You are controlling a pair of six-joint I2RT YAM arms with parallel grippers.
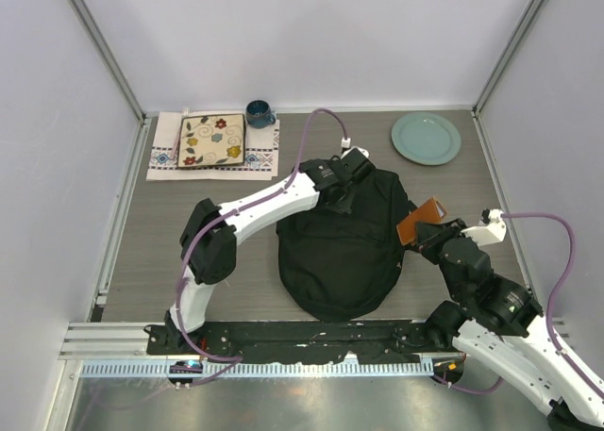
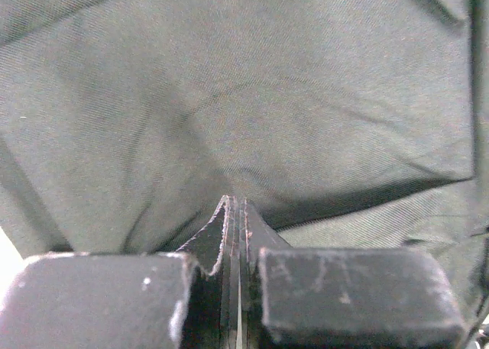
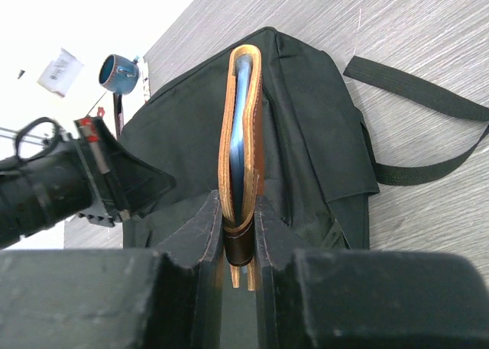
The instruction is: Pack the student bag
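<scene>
The black bag lies flat in the middle of the table. In the left wrist view its cloth fills the background, with the pocket edge running as a dark fold just beyond the fingertips. My left gripper is shut with its tips together, no cloth between them, and the fold passes outside them. My right gripper is shut on a brown folding wallet with a bluish inside, held upright. From above, the wallet hangs by the bag's right side.
At the back left, a flowered box rests on a patterned cloth beside a blue mug. A green plate sits at the back right. The bag's strap trails onto bare table on its right.
</scene>
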